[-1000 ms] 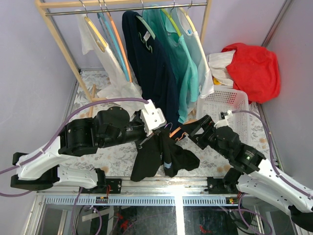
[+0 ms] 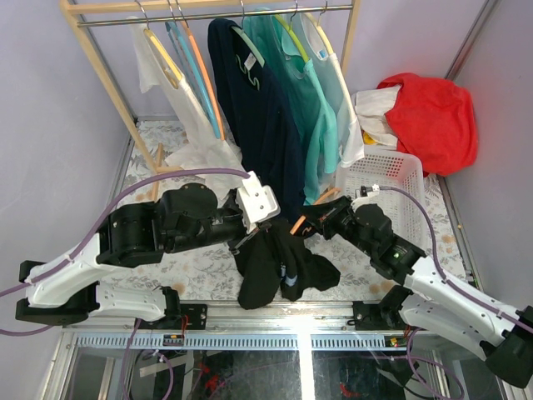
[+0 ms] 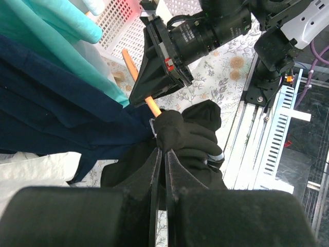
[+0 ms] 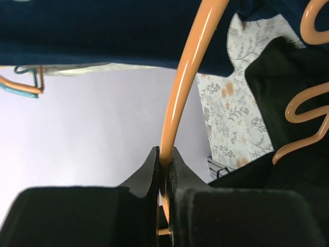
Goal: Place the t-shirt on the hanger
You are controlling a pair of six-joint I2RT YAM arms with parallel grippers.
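A black t-shirt (image 2: 287,262) hangs bunched below my left gripper (image 2: 241,243). In the left wrist view that gripper is shut, with a fold of the black cloth (image 3: 172,126) pinched at its tips. An orange hanger (image 3: 153,106) reaches into the top of the shirt, its lower part hidden by cloth. My right gripper (image 2: 310,225) is shut on the hanger's bar. In the right wrist view the orange bar (image 4: 185,77) runs up from between the fingers of the right gripper, with the dark shirt (image 4: 288,87) on the right.
Behind the arms, a navy garment (image 2: 254,108), teal shirts (image 2: 321,108) and white ones hang from a metal rail (image 2: 208,15). A white basket (image 2: 379,171) stands at the right, with a red cloth (image 2: 429,125) behind it. Patterned floor (image 2: 191,279) shows at the front left.
My right gripper moved left onto the hanger and shut on it. The hanger has tilted, its free end now pointing up to the right. The shirt's lower part shifted; the left arm barely moved.
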